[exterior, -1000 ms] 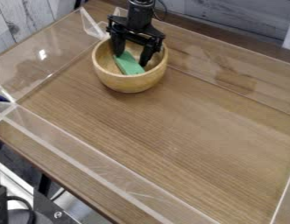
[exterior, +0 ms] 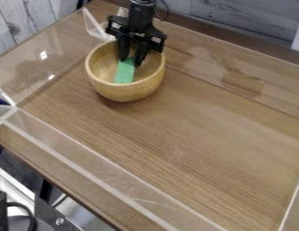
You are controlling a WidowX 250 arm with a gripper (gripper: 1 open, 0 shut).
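A wooden bowl (exterior: 148, 82) sits on the table toward the upper left of the camera view, with a green rectangular object (exterior: 124, 71) inside it. My black gripper (exterior: 132, 57) reaches down from the top into the back of the bowl, its fingers around the upper end of the green object or just above it. Whether the fingers grip it is too small and dark to tell.
The wooden table (exterior: 212, 153) is clear to the right and front. A clear plastic edge runs along the left, with cables and dark fittings at the lower left corner.
The bowl and green object have moved down and to the left in view over the last second. The gripper has shifted slightly the same way.
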